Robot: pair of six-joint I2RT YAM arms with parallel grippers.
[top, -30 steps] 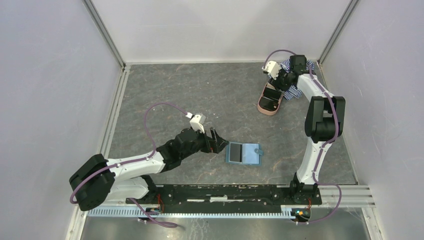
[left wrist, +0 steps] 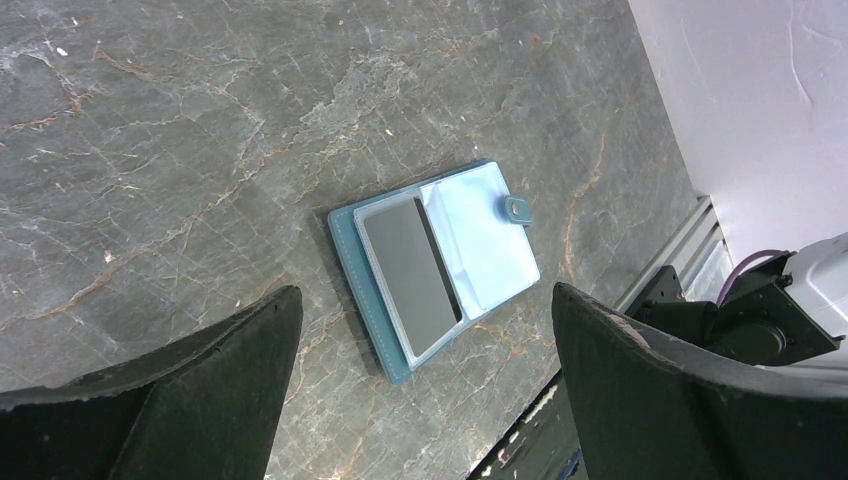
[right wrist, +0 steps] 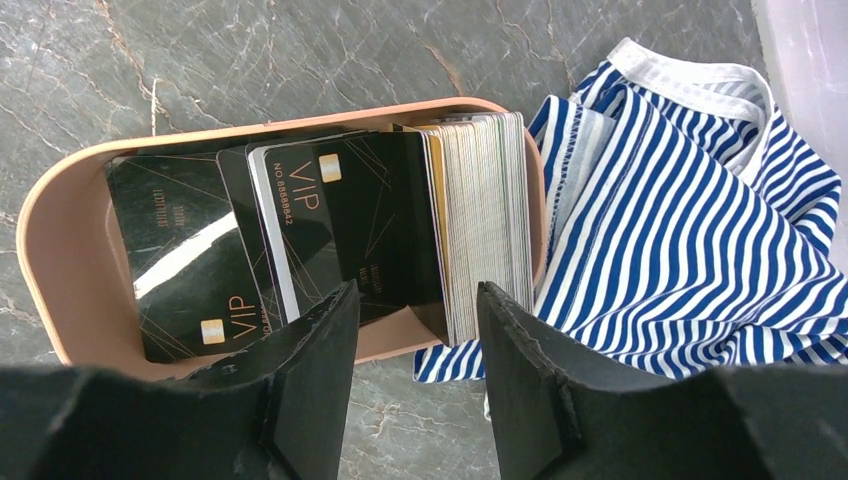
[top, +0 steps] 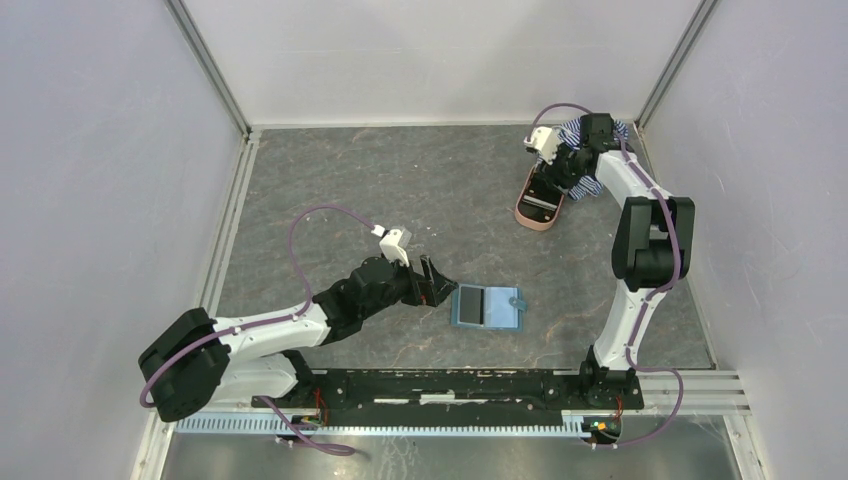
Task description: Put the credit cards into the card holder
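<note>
Black VIP credit cards (right wrist: 400,230) lean inside a pink box (right wrist: 75,265). At the box's left end, other black cards (right wrist: 180,225) lie flatter, and a tight upright stack of cards (right wrist: 487,210) fills the right end. Over the box my right gripper is open, its tips near the leaning cards and the stack, nothing gripped. The blue card holder (top: 487,307) lies open on the table, a grey panel on one side and a light one on the other. My left gripper is open above the holder's back-left corner, empty.
A blue-and-white striped cloth (right wrist: 690,220) lies against the box's right end, close to the back right wall. The grey table (top: 360,180) is clear at left and back, and between the box and the holder.
My right gripper has shifted slightly toward the near side over the box. Inside the box, a card or bright band has tipped toward the near end. The left arm is still.
</note>
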